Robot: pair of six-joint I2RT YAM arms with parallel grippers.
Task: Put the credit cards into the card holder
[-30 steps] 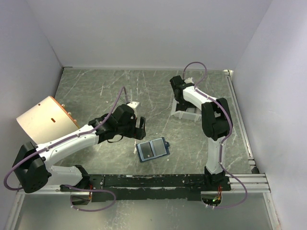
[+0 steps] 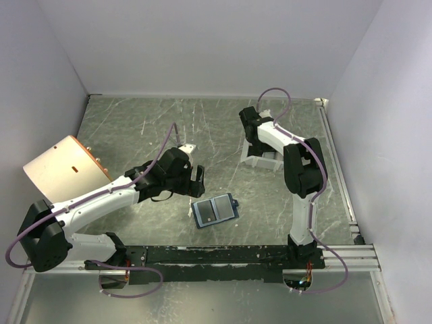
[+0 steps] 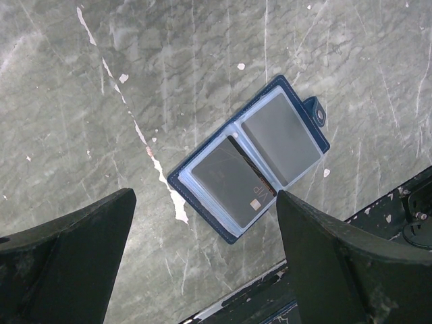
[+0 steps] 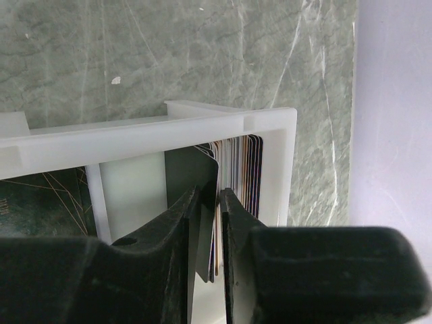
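The card holder (image 3: 250,158) lies open and flat on the table, blue-edged with two clear-faced sides and a small snap tab. A dark card-like piece (image 3: 236,179) with a small pale square shows in one side. Above it my left gripper stands open, nothing between its fingers. In the right wrist view, a white box (image 4: 270,121) holds several thin cards (image 4: 243,162) on edge, with a dark card (image 4: 185,169) leaning at their near side. My right gripper is down in the box, its narrowly spaced fingertips around card edges; whether they grip is unclear.
Another compartment of the white box holds a dark, line-patterned card (image 4: 47,202). A large cream-coloured box (image 2: 67,169) stands at the table's left. Much of the table's middle is bare, and a wall (image 4: 391,115) rises on the right.
Nothing visibly differs between the top views; both arms, the card holder and the white box keep their places.
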